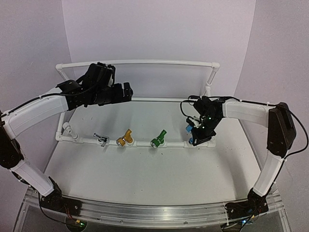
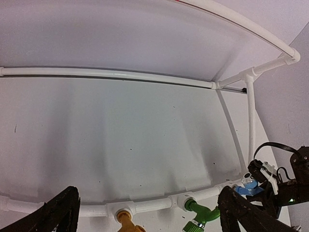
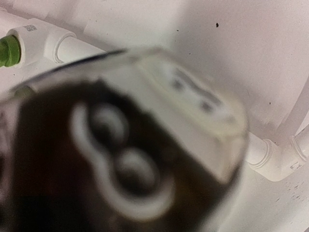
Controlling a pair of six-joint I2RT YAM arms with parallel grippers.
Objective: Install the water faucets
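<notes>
In the top view a silver faucet, an orange faucet and a green faucet sit along the lower white pipe. Toward its right end is a blue faucet, partly covered by my right gripper. The left wrist view also shows the blue faucet against the right gripper's dark parts; its grip is hidden. My left gripper hangs above the pipe, open and empty, its fingers wide apart. A dark, blurred part fills much of the right wrist view.
The white pipe frame has an upper rail and a rear rail. A white upright stub stands at its left end. Bare board lies in front of the lower pipe.
</notes>
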